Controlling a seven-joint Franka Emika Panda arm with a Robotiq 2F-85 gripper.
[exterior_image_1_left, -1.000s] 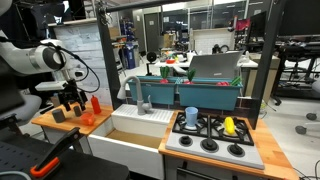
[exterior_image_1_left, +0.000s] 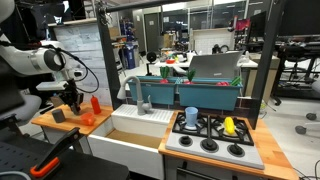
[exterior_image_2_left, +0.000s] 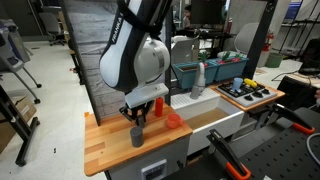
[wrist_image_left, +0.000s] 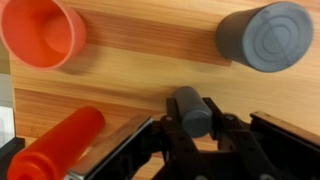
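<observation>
A small dark grey cylinder (wrist_image_left: 193, 110) stands between the fingers of my gripper in the wrist view. The fingers are shut on its upper part, and the wooden counter shows directly around it. From outside, my gripper (exterior_image_1_left: 74, 101) is low over the left end of the counter; in the second exterior view the gripper (exterior_image_2_left: 138, 115) is just behind a larger grey cup (exterior_image_2_left: 137, 137). That same grey cup (wrist_image_left: 265, 37) appears at upper right in the wrist view, apart from the fingers.
An orange-red cup (wrist_image_left: 43, 33) and a red bottle (wrist_image_left: 57, 145) stand left of my gripper in the wrist view. Beyond them is the open sink (exterior_image_1_left: 137, 139). A stove (exterior_image_1_left: 213, 137) holds a blue cup (exterior_image_1_left: 191, 115) and something yellow (exterior_image_1_left: 229, 126).
The arm has come down slightly over the counter's left end, and the gripper is now around the small grey cylinder. The cups, bottle and stove items have not moved.
</observation>
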